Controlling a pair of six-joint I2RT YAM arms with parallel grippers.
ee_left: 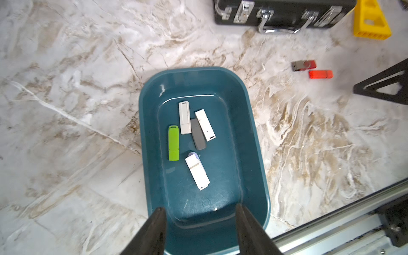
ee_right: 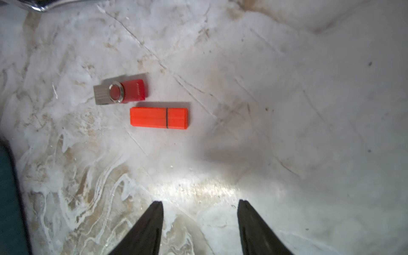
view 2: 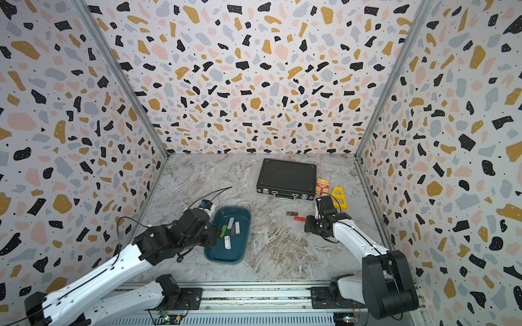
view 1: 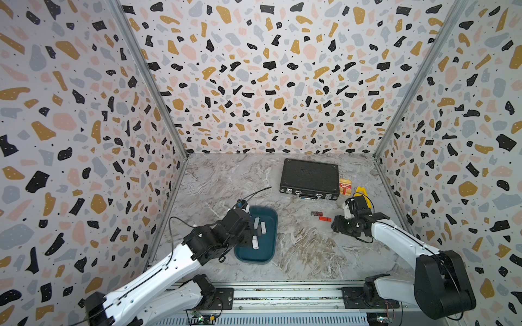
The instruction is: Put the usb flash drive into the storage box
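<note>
In the left wrist view, a white USB drive (ee_left: 198, 172) lies in the teal storage box (ee_left: 144, 170), partly over a pale lilac one. Several others share the box floor: a green drive (ee_left: 173, 143), a grey drive (ee_left: 198, 134) and two more white ones. My left gripper is open above the box's near end, nothing between its fingers. On the table, a red swivel drive (ee_right: 119, 91) and an orange drive (ee_right: 158, 117) lie side by side in the right wrist view. My right gripper stands open and empty, short of these two.
A black briefcase (view 1: 308, 178) lies at the back, with a small yellow-red packet (view 1: 345, 187) at its right end. A yellow object (view 1: 363, 194) is behind my right arm. Bare marble separates the box from the two red drives.
</note>
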